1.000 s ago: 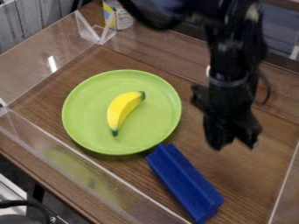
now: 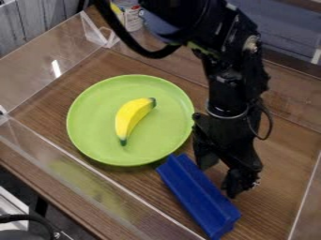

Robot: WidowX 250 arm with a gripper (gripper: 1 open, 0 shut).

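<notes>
My black gripper [image 2: 226,167] hangs low at the right, just above the upper end of a long blue block [image 2: 198,199] at the bottom centre; it is open, though its fingers are dark and hard to make out. A green plate [image 2: 94,127] on the left holds a yellow banana [image 2: 133,116], apart from the gripper and the block.
The wooden table [image 2: 269,169] has free room to the right. Clear walls edge the left and front. A small white container [image 2: 156,21] stands at the back, partly behind the arm, and dark cable shows at the bottom left.
My gripper has moved down and toward the front, to the upper end of the blue block. The plate, banana and block have not moved.
</notes>
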